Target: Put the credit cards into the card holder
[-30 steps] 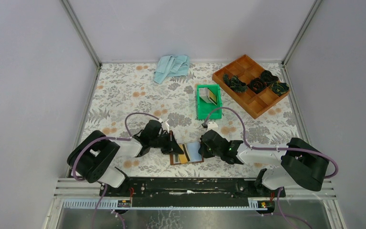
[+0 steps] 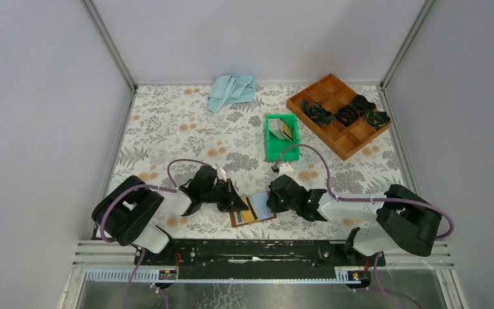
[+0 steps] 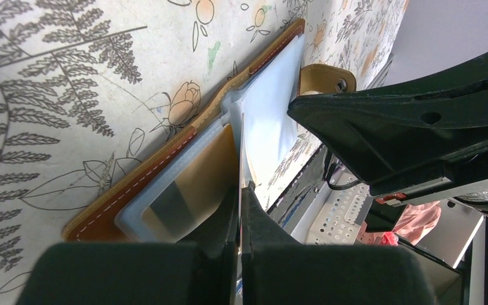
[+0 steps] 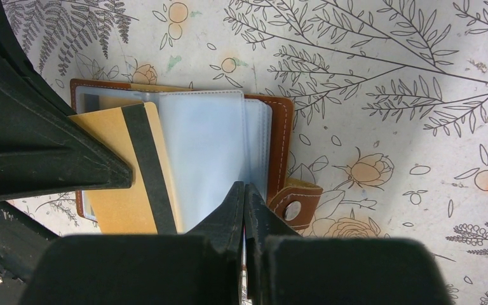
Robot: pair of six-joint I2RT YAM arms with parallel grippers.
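Observation:
The open card holder lies flat near the table's front edge, brown leather with clear sleeves. My left gripper is shut on a yellow credit card with a black stripe, which the left wrist view shows edge-on. In the right wrist view this card slants over the holder's left half; whether its lower edge is inside a sleeve cannot be told. Another yellow, striped card shows under a clear sleeve. My right gripper is shut at the sleeves' right side; whether it pinches a sleeve edge is unclear.
Behind the holder stands a green box with several cards leaning in it. An orange-brown wooden tray with dark coiled items is at the back right, a blue cloth at the back left. The left of the table is otherwise clear.
My left gripper has shifted slightly right and toward the table's front edge. The holder has slid a little the same way. My right gripper has barely moved.

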